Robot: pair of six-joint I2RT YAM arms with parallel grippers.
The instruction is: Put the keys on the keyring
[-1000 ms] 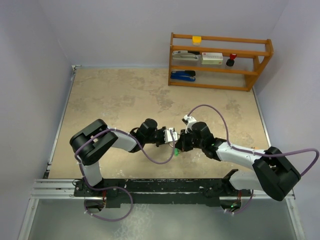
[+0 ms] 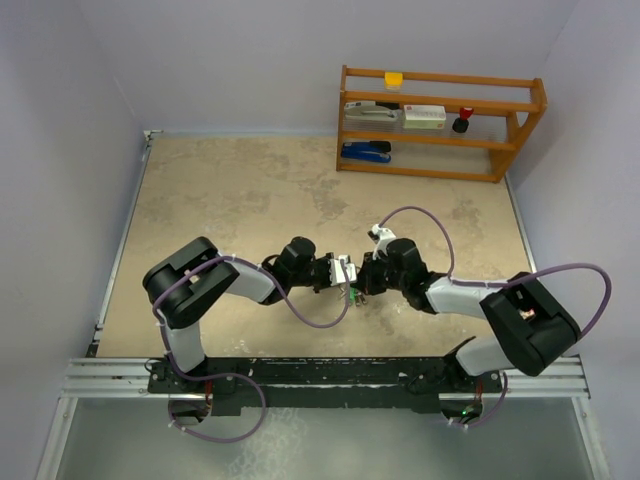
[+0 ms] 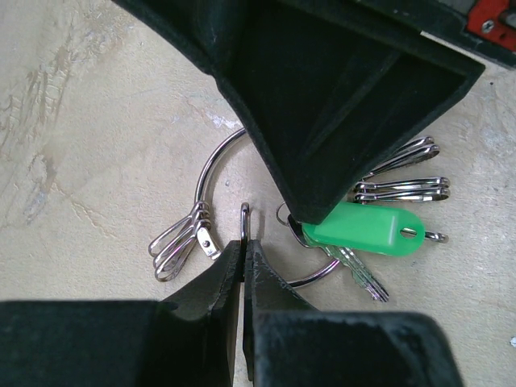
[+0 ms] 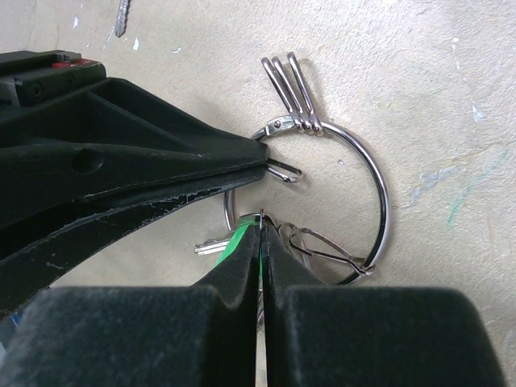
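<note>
The large metal keyring (image 3: 203, 173) lies on the table, with several narrow metal loops (image 3: 179, 246) bunched on it. In the left wrist view my left gripper is shut on another thin metal loop, whose end sticks out past the fingertips. My right gripper is shut by the green tag (image 3: 367, 228); a thin sliver of metal shows between its tips, but which part it belongs to is hard to tell. A silver key (image 3: 363, 274) pokes out from under the tag. In the top view both grippers nearly meet, partly hiding the ring.
More loops (image 3: 403, 190) lie on the ring's other side, near the tag. A dark metal key-like piece (image 4: 122, 18) rests apart from the ring. At the back stands a wooden rack (image 2: 440, 135) with stationery. The table's left side is bare.
The right arm has shifted inward and its forearm has swung toward the left of the picture, while its gripper stayed near the ring. The left arm looks nearly still.
</note>
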